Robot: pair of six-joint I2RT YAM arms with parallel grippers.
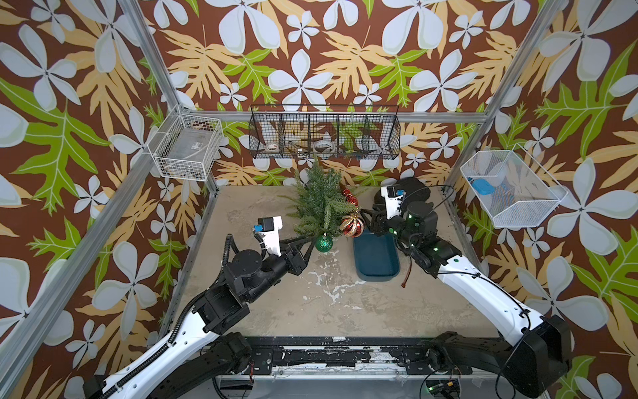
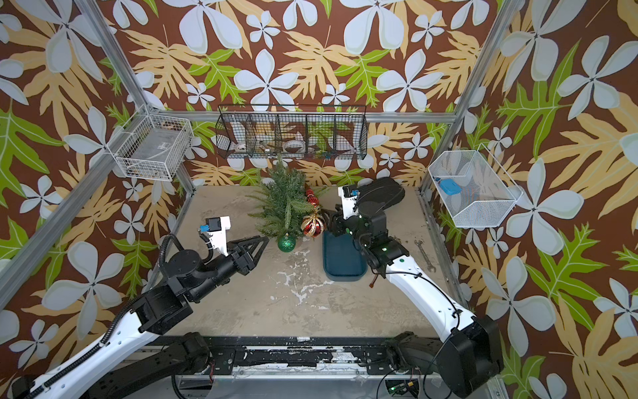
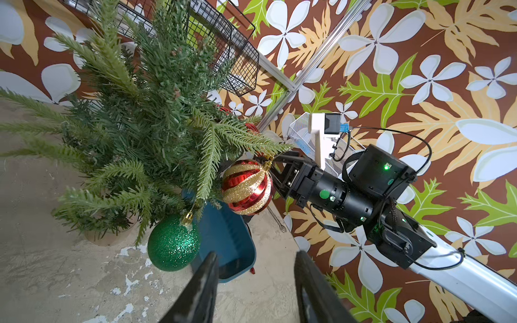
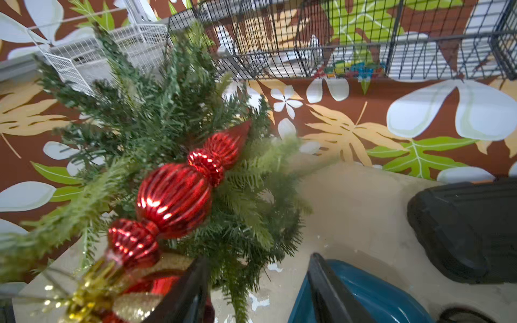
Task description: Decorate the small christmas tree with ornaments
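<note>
The small green tree stands at the back middle of the table. From its front hangs a glittery green ball. A red-and-gold striped ball hangs at its right front, and a shiny red tiered ornament is on its right side. My right gripper is part open close beside the striped ball, one finger overlapping its edge in the right wrist view; contact cannot be told. Left of the green ball in the top right view, my left gripper is part open, empty, and apart from the tree.
A blue bin sits right of the tree, partly under the right gripper. Behind it lies a black case. A black wire basket hangs on the back wall. The front of the table is clear.
</note>
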